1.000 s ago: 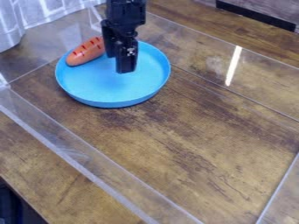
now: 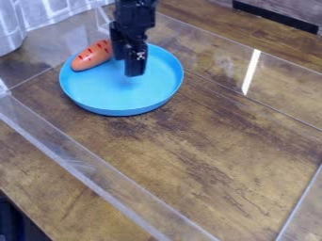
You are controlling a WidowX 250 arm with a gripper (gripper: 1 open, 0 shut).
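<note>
A blue round plate (image 2: 122, 88) sits at the upper left of the wooden surface. An orange carrot-like object (image 2: 90, 55) lies at the plate's back-left. My dark gripper (image 2: 131, 68) hangs over the back of the plate, just right of the orange object, with nothing visible held. It is open, though its fingers are small and dark in this view.
The wooden surface is clear to the right and in front of the plate. Transparent edges run along the left and right sides, and a pale crumpled covering lies at the top left corner.
My gripper has shifted very slightly over the back of the plate. The plate and orange object look unchanged.
</note>
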